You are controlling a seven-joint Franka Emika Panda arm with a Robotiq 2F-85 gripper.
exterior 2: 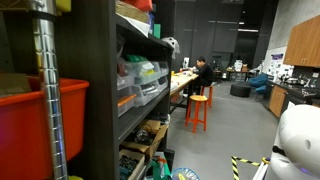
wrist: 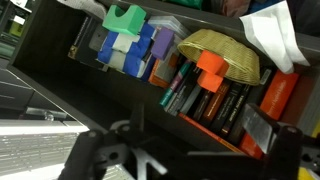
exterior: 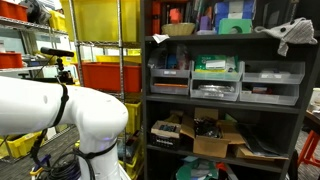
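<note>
In the wrist view my gripper is open over a dark shelf, its two black fingers set wide apart at the lower left and lower right, with nothing visible between their tips. Ahead of it stands a row of upright books (wrist: 222, 108). A wicker basket (wrist: 235, 60) lies tilted beyond them, with an orange block (wrist: 210, 68) at its edge. Green, blue and purple blocks (wrist: 130, 45) sit to the left. From outside, the white arm (exterior: 45, 105) shows at the left, but the gripper is out of sight in both exterior views.
The dark shelving unit (exterior: 225, 104) holds clear bins (exterior: 214, 92) mid-height and cardboard boxes (exterior: 208, 130) lower down. A grey-white soft toy (exterior: 291, 35) hangs off the top shelf's right end. A metal rack with red bins (exterior: 106, 77) stands left. A person (exterior 2: 204, 75) sits farther back.
</note>
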